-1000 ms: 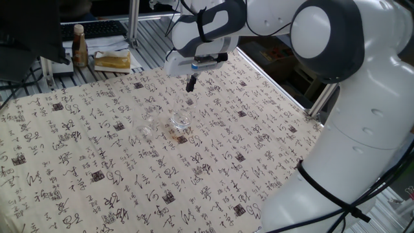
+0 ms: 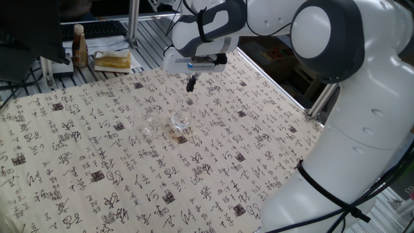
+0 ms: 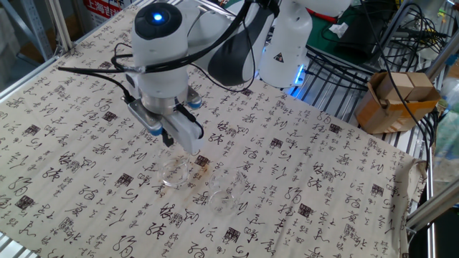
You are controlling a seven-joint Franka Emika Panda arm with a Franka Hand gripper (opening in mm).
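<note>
Two clear glass vessels stand on the patterned cloth. One glass is near the middle in exterior view 1, and the other glass sits to its left. In exterior view 2 the first glass is just below my gripper, with the second glass farther right and nearer that camera. From exterior view 1, my gripper hangs above and behind the first glass, apart from it. Its dark fingertips overlap in view, so the gap between them cannot be judged. Nothing is seen hanging from them.
A sauce bottle and a yellow-topped box stand on the slatted surface beyond the cloth. An open cardboard box is at the right in exterior view 2. Wide areas of cloth are bare around the glasses.
My gripper's hand has turned slightly at the wrist, while its fingertips have stayed in almost the same place. Both glasses have not moved.
</note>
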